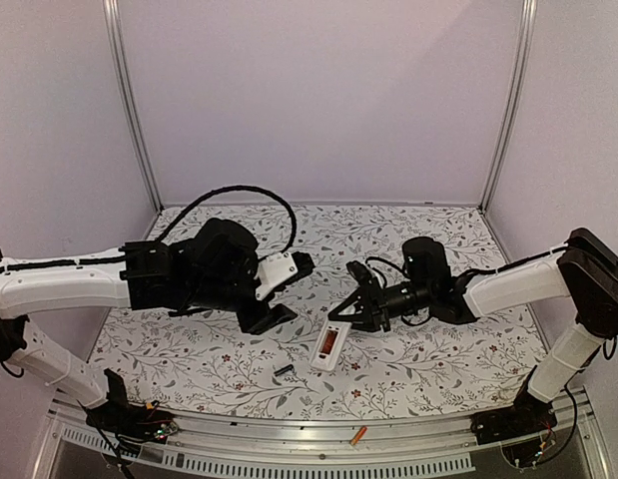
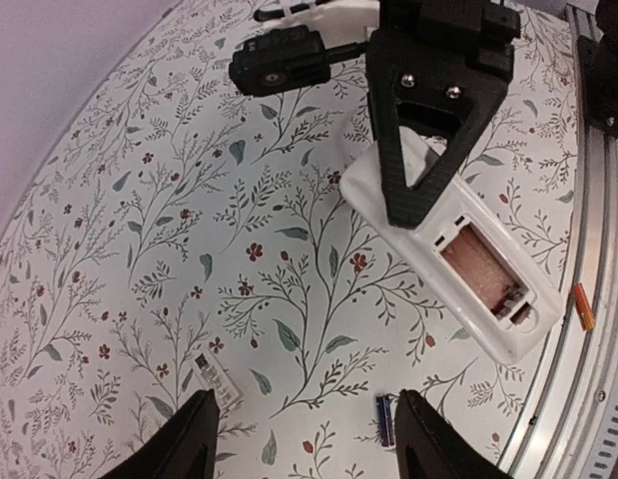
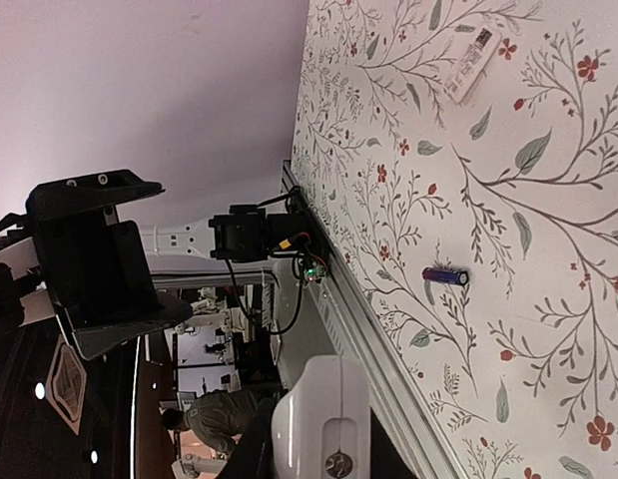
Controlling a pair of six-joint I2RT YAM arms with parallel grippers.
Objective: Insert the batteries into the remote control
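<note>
The white remote (image 1: pixel 330 345), its battery compartment uncovered with a copper-coloured interior, is held by my right gripper (image 1: pixel 348 317), shut on one end of it; its white end (image 3: pixel 320 419) shows low in the right wrist view. My left gripper stands open and empty, left of the remote. A dark battery (image 3: pixel 444 275) lies on the patterned table left of and below the remote. An orange battery (image 1: pixel 358 435) lies at the front metal rail. A small pale piece, likely the cover (image 2: pixel 217 379), lies on the table.
The patterned table (image 1: pixel 438 369) is clear at the back and right. A metal rail (image 1: pixel 239 424) runs along the front edge, with cables and electronics near the arm bases. Walls bound the sides and back.
</note>
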